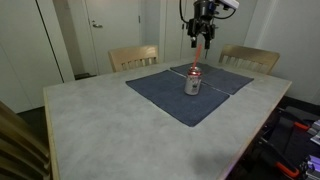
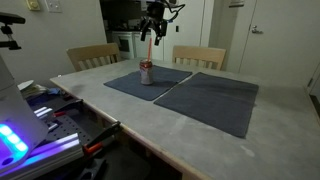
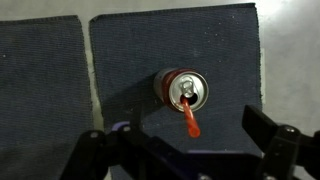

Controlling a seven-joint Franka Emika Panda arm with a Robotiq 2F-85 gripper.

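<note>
A soda can (image 1: pixel 193 83) stands upright on a dark placemat (image 1: pixel 160 84). From the can's top opening rises an orange-red straw (image 3: pixel 192 121), leaning a little to one side. My gripper (image 1: pixel 199 38) hangs over the can, its tips near the straw's upper end in the exterior views. In the wrist view the two fingers (image 3: pixel 262 130) are spread wide, with the straw between them and clear of both. The can (image 3: pixel 184 90) itself lies just ahead of the fingers there.
A second dark placemat (image 2: pixel 212 99) lies beside the first on the white table (image 2: pixel 160 130). Wooden chairs (image 1: pixel 134 57) stand at the table's far side. Much of the tabletop is bare.
</note>
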